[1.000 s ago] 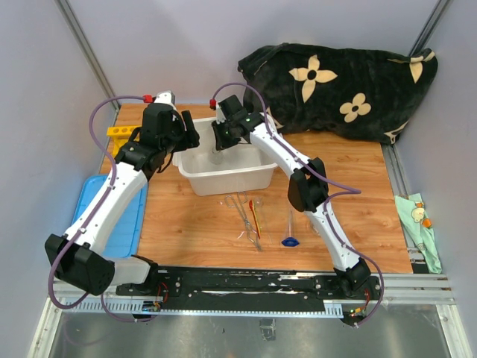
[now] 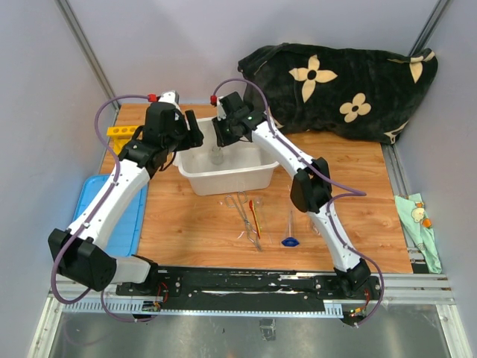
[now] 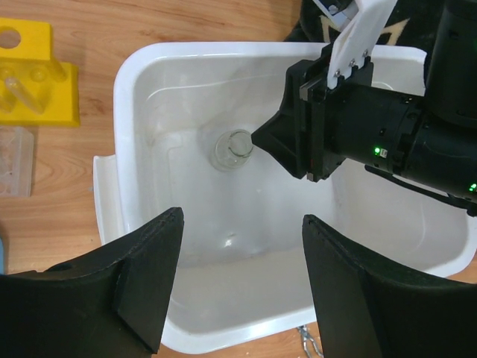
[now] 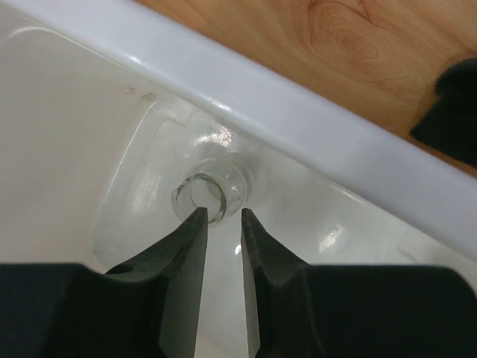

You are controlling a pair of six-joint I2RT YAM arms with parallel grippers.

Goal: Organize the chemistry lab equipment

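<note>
A clear glass beaker (image 3: 232, 151) stands upright on the floor of the white bin (image 2: 227, 183), towards its back left. In the right wrist view the beaker (image 4: 237, 181) lies just beyond my right gripper. That gripper's fingers are slightly apart, and they grip nothing. My left gripper is wide open above the bin with nothing between its fingers. On the wood in front of the bin lie metal tongs (image 2: 244, 216), a thin yellow-and-red item (image 2: 255, 218) and a blue-based glass cylinder (image 2: 290, 240).
The yellow rack (image 3: 63, 93) and a clear well plate (image 3: 15, 160) stand left of the bin. A blue tray (image 2: 128, 231) lies further forward. A dark cushion (image 2: 335, 89) fills the back right; the table's right side is mostly clear.
Both arms have shifted slightly to the right in the top view.
</note>
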